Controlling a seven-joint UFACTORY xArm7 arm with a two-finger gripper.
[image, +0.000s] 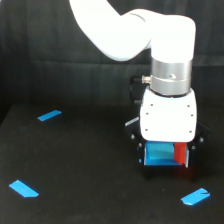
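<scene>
My gripper (165, 160) points down at the right of the camera view, low over the dark surface. Directly beneath its white hand shows a blue block-like thing (158, 152). A narrow red part (180, 153) stands against the right side of the blue. Whether blue and red belong to one object cannot be made out. The fingers are hard to separate from these things and the dark background, so their grip on them is unclear.
Blue strips lie flat on the dark surface (90, 175): one at the back left (50, 115), one at the front left (24, 188) and one at the front right (195, 197). The middle and left are otherwise bare. Dark cloth hangs behind.
</scene>
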